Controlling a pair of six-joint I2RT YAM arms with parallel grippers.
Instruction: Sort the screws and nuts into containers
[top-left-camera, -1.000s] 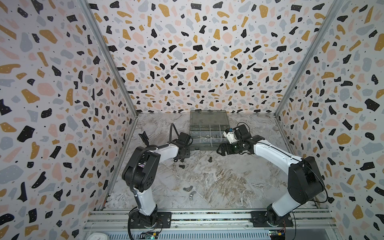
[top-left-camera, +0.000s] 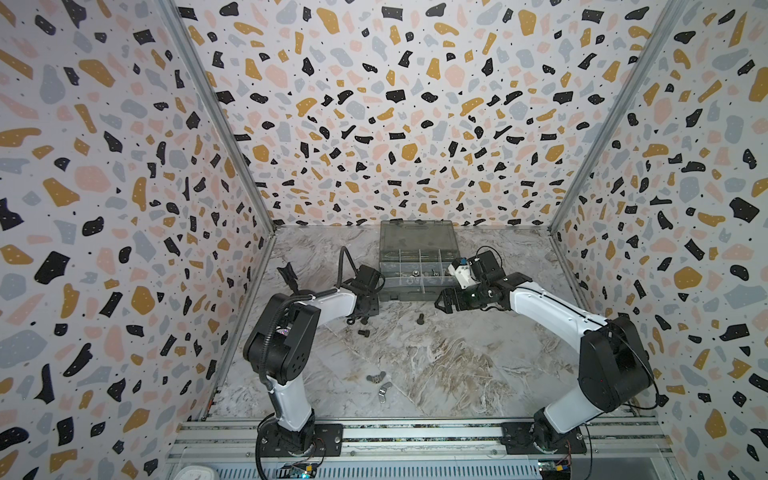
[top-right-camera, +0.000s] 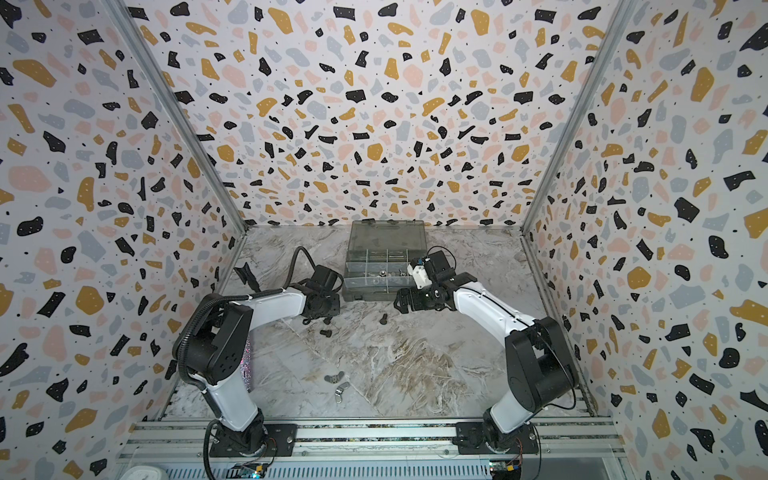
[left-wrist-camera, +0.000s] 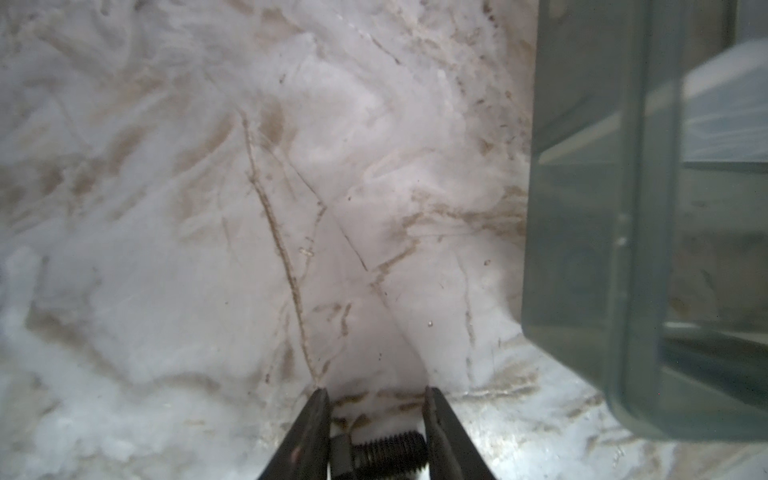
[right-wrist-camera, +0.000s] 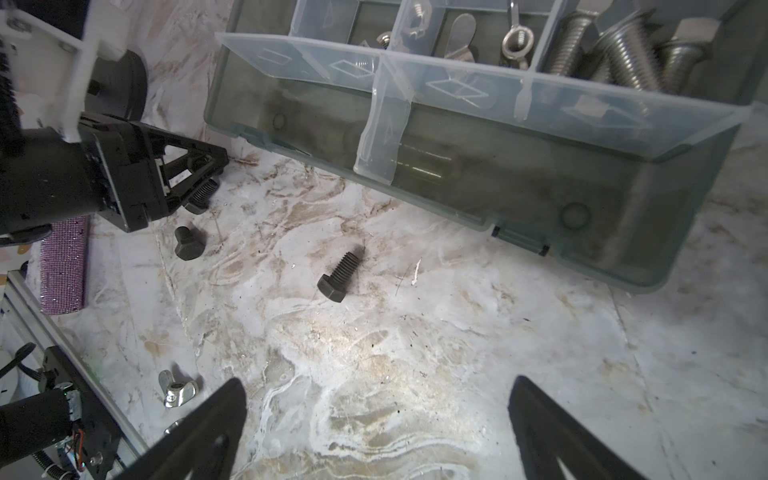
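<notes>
My left gripper is low at the table with its fingers parted. Between them lies a black bolt (left-wrist-camera: 390, 456), end to end across the gap; whether they press on it, I cannot tell. The right wrist view shows another black bolt (right-wrist-camera: 189, 243) near that gripper and one more (right-wrist-camera: 340, 277) toward the middle, both on the table. Silver wing nuts (right-wrist-camera: 177, 389) lie lower left. Open and empty, my right gripper is above the table before the clear divided box (right-wrist-camera: 472, 216). Silver bolts (right-wrist-camera: 632, 56) and small fittings occupy its rear compartments.
The box's long front compartment looks empty, and its lid (top-left-camera: 417, 236) is folded open behind. Under the left arm, showing just to its right, lies a sparkly pink strip (right-wrist-camera: 64, 264). Bare marble table (top-left-camera: 472, 360) is free in the front middle and right.
The right arm has shifted very slightly. My left arm shows no clear movement, and the loose parts and box have stayed in place.
</notes>
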